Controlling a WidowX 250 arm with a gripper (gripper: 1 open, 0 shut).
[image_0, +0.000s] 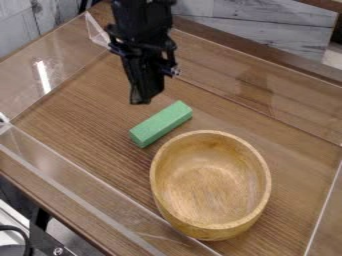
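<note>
My gripper (140, 88) hangs from the top of the view, dark, its narrow tip pointing down above and left of a green block (160, 124). It looks shut, with nothing visible between its fingers. The block lies on the wooden table, just above a round tan bowl (211, 214), which is empty.
The wooden table (287, 120) has free room to the right and left. A grey marbled panel (274, 30) stands at the back. A dark cable (14, 238) shows at the lower left corner, outside the clear-edged table.
</note>
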